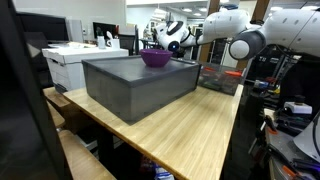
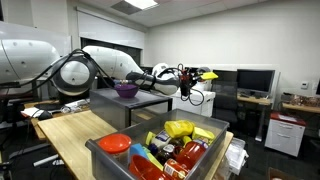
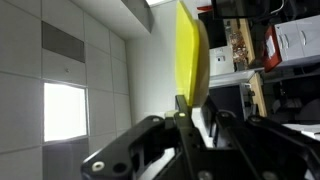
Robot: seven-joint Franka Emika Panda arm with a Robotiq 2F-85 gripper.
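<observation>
A long yellow object point(image 3: 188, 52) stands up out of my gripper in the wrist view, and the fingers are shut on its near end. In exterior view 2 the same yellow piece point(image 2: 208, 74) sticks out sideways from the gripper point(image 2: 193, 77), held high over the back of the workspace. What exactly it is cannot be made out. Exterior view 1 shows the gripper point(image 1: 156, 35) far back, small and hard to read, beyond the purple bowl point(image 1: 156, 58).
The purple bowl rests on a grey box point(image 1: 125, 98). A grey bin point(image 2: 110, 163) holds red, yellow, green and blue toys, including a yellow piece point(image 2: 179, 128). The wooden table point(image 1: 175, 142) is bare in front. Desks with monitors point(image 2: 256, 84) stand behind.
</observation>
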